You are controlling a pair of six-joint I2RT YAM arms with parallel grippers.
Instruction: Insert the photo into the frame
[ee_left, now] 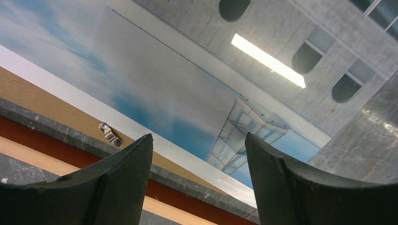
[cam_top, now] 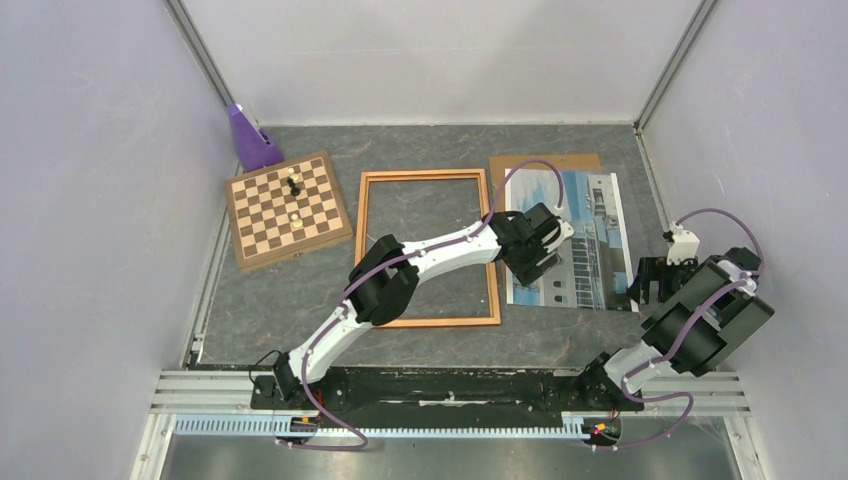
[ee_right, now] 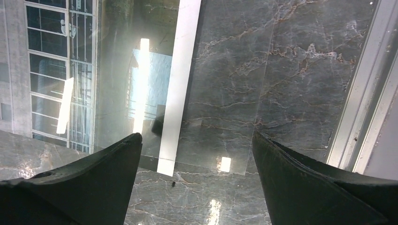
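The photo (cam_top: 585, 240) lies on a brown backing board (cam_top: 560, 160) right of the empty wooden frame (cam_top: 425, 322), apparently with a clear sheet, which in the right wrist view (ee_right: 220, 117) extends past the photo's white edge. My left gripper (cam_top: 535, 263) is open over the photo's left part; in the left wrist view (ee_left: 199, 139) nothing is between its fingers. My right gripper (cam_top: 645, 280) is at the photo's right edge, fingers apart over the clear sheet, nothing visibly held.
A chessboard (cam_top: 262, 220) with pieces and a purple object (cam_top: 252, 140) stand at the left. The right wall (cam_top: 760, 120) is close beside my right arm. Bare floor shows in front of the photo.
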